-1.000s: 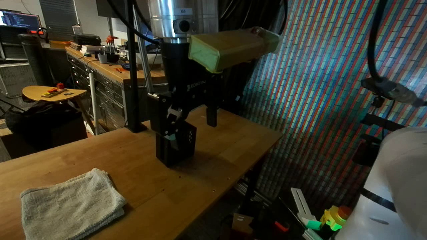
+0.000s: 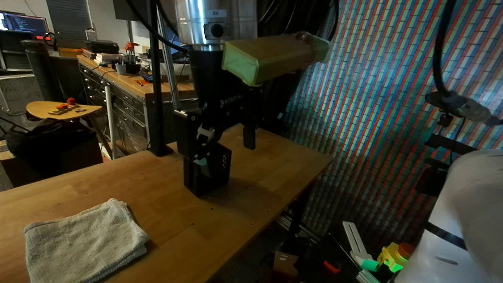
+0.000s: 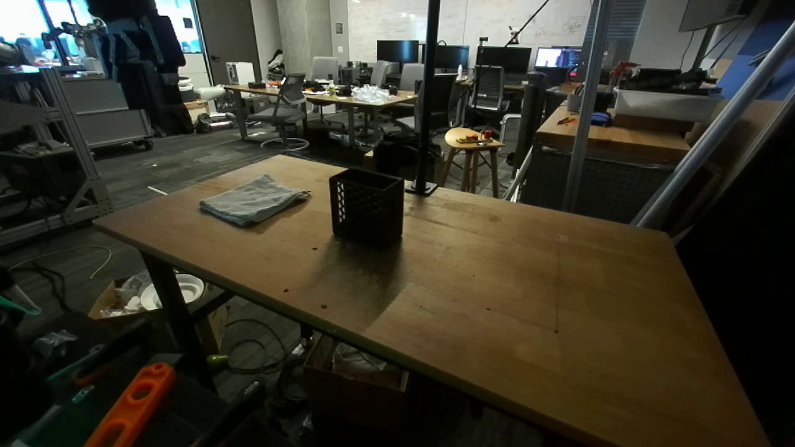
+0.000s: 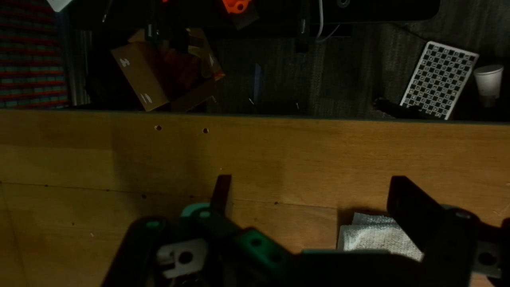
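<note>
My gripper (image 2: 226,151) hangs over the table with its fingers pointing down. In the wrist view the two fingers (image 4: 222,193) stand wide apart, with bare wood, part of the cloth and the cluttered floor past the table edge visible. A black box with perforated sides (image 3: 366,207) stands upright on the table; in exterior view 1 the gripper overlaps the box (image 2: 217,172), and whether they touch cannot be told. The box does not show clearly in the wrist view. A folded grey cloth (image 2: 87,240) lies flat beside the box, partly covered by a finger in the wrist view.
The wooden table (image 3: 522,298) is otherwise bare, with wide free room on the side away from the cloth. A black post (image 3: 426,112) rises at its edge close to the box. Cardboard boxes (image 4: 143,71) and clutter sit on the floor below.
</note>
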